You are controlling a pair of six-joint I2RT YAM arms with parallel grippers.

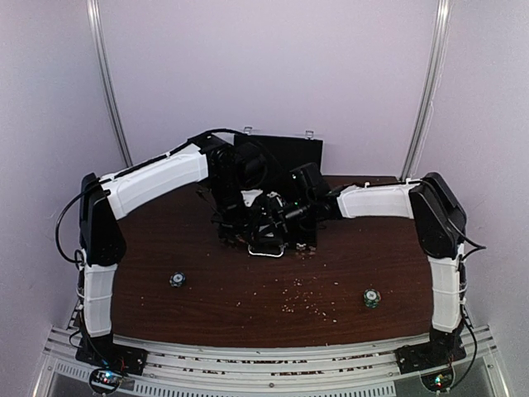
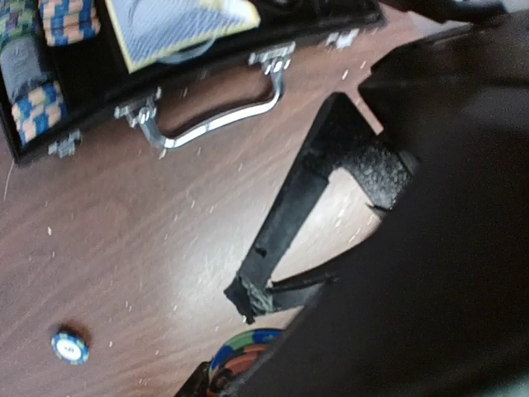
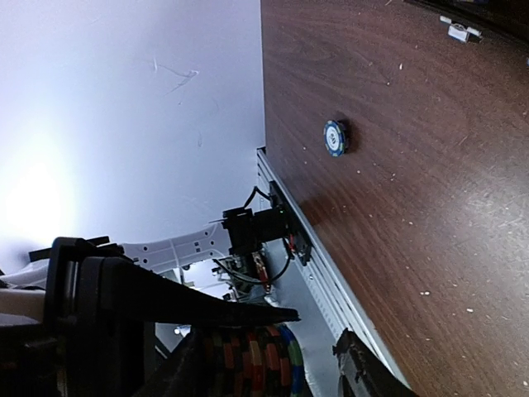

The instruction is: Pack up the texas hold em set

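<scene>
The black case stands with its lid (image 1: 289,153) raised at the back; the arms cover most of its body. Its front edge and metal handle (image 2: 219,124) show in the left wrist view, with chip stacks (image 2: 37,112) and a patterned card box (image 2: 178,29) inside. My left gripper (image 1: 248,236) and right gripper (image 1: 285,217) meet over the case. A chip stack (image 3: 258,360) sits by the right fingers, its round end (image 2: 240,351) also by the left ones. Which fingers grip it, I cannot tell.
One small chip stack (image 1: 178,279) stands at the table's left front, another (image 1: 371,298) at the right front. Light specks (image 1: 302,302) litter the middle front. Otherwise the front table is clear.
</scene>
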